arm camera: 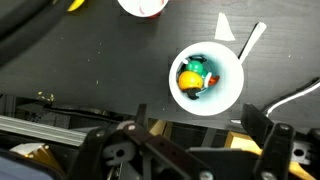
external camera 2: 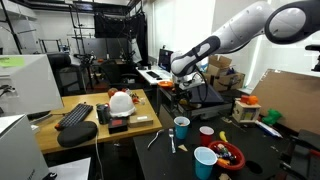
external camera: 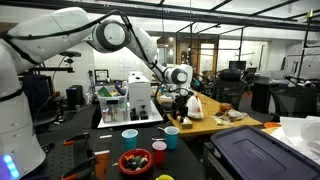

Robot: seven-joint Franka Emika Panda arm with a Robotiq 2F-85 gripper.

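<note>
My gripper [external camera: 184,94] hangs open above the far side of the dark table, fingers spread and nothing between them. In the wrist view, a round cup [arm camera: 221,56] with a pale rim lies ahead of the open fingers [arm camera: 262,125]. Small yellow, green and red pieces [arm camera: 193,80] rest inside it. Exterior view 2 shows a blue cup [external camera 2: 181,128] upright below the gripper [external camera 2: 184,97], with a clear gap between them. A second blue cup [external camera: 130,139], a red cup [external camera: 159,153] and a red bowl [external camera: 135,163] holding several small things stand nearby.
A white spoon-like utensil [arm camera: 252,41] and a small white triangle [arm camera: 223,28] lie close to the cup. A wooden bench [external camera: 222,122] borders the dark table, with a dark lidded case [external camera: 265,158] at the right. A clear bin [external camera: 112,106] stands behind the cups.
</note>
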